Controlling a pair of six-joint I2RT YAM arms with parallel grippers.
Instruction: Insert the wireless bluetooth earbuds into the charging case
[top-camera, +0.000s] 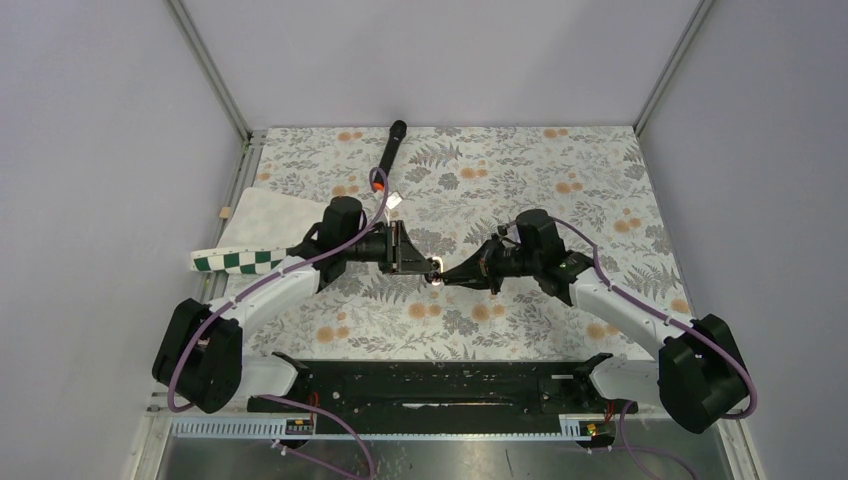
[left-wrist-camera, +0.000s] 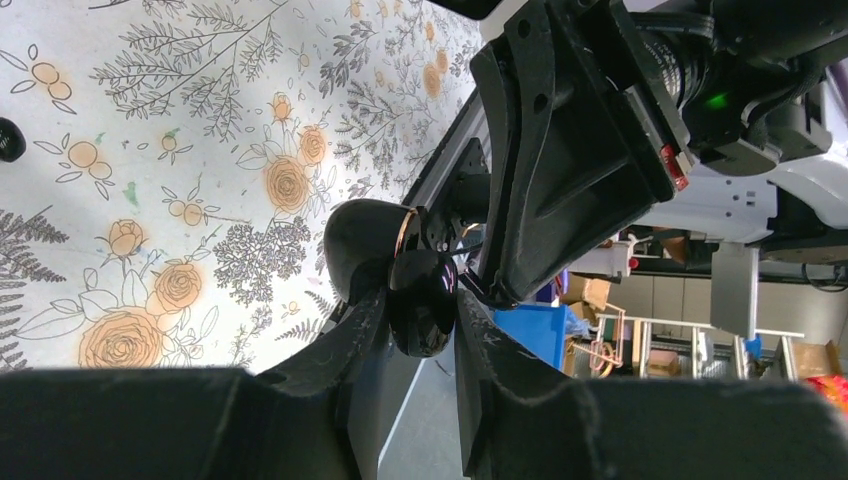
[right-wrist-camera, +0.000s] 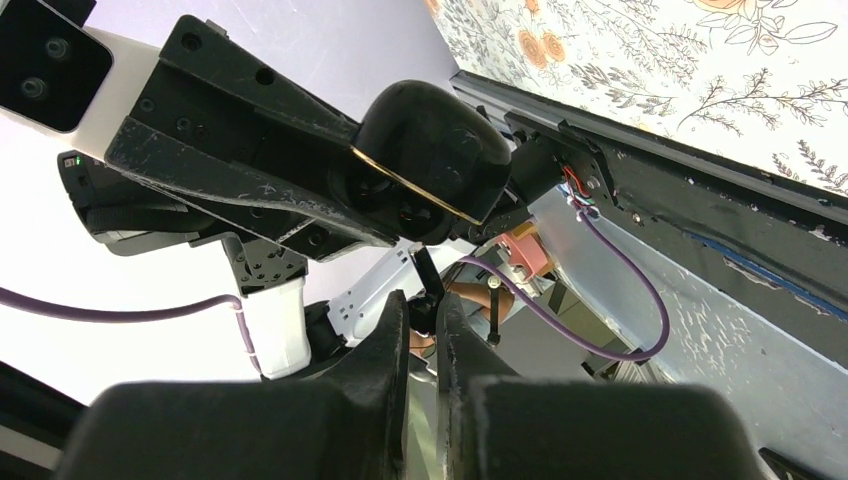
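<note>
The glossy black charging case (left-wrist-camera: 423, 305) is held up in my left gripper, its lid raised with a gold-edged rim. It also shows in the right wrist view as a black shell (right-wrist-camera: 430, 140) with a gold line. My right gripper is shut on a small dark earbud (right-wrist-camera: 426, 290), close beside the case's open side. In the top view the two grippers (top-camera: 428, 270) (top-camera: 450, 276) meet over the middle of the table. Whether the earbud touches a slot is hidden.
A microphone (top-camera: 390, 150) lies at the back of the floral table. A white mat (top-camera: 262, 218) with a green-checked strip is at the left. The back right of the table is clear.
</note>
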